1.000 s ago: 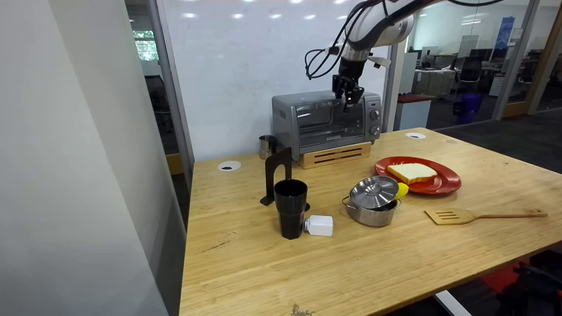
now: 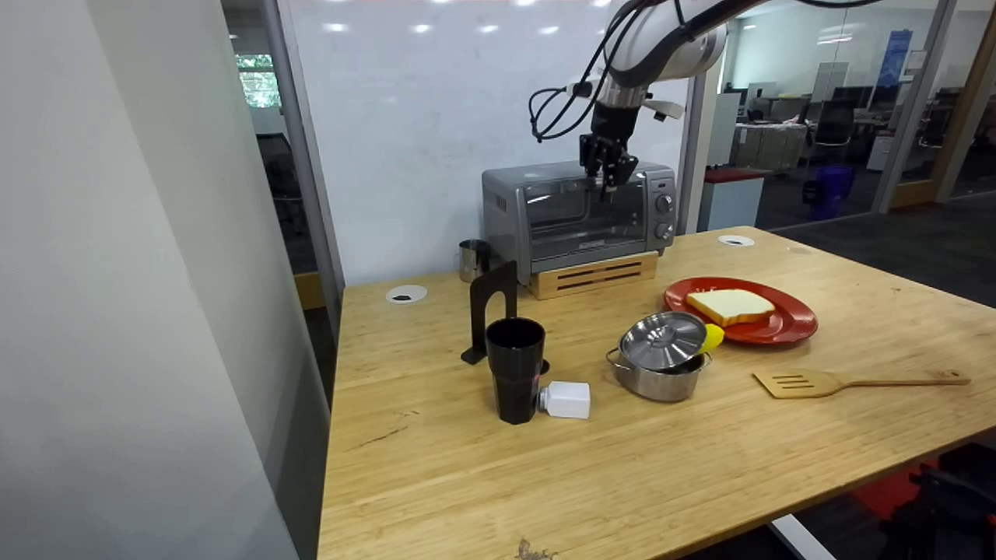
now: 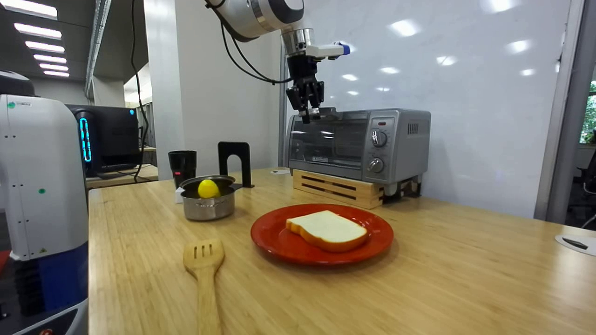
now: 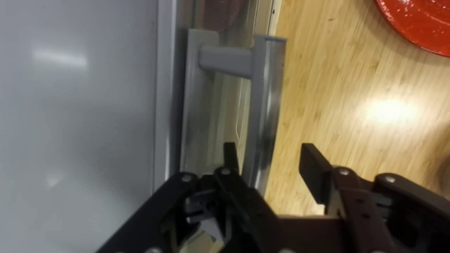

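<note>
The grey toaster oven (image 2: 579, 219) sits at the back of the table with its glass door closed. My gripper is over the door side, fingers pointing down and a gap between them. In the wrist view, the oven's door handle (image 4: 266, 97) runs into the space between the fingers, closer to the left finger (image 4: 230, 158) than to the right finger (image 4: 312, 168). Neither finger visibly pinches the handle. Exterior view 2 has the gripper (image 3: 308, 111) at the oven's upper front edge; whether it touches is hard to tell.
Bread (image 3: 327, 228) lies on a red plate (image 3: 268, 245) in front of the oven. A lidded pot (image 2: 658, 381), black cup (image 2: 515, 373), white bottle (image 2: 566, 400), black stand (image 2: 478, 313) and wooden spatula (image 2: 803, 383) stand or lie around. The table's front left is clear.
In exterior view 1 my arm and gripper have shifted slightly left along the oven front. The oven door and the tabletop objects look the same.
</note>
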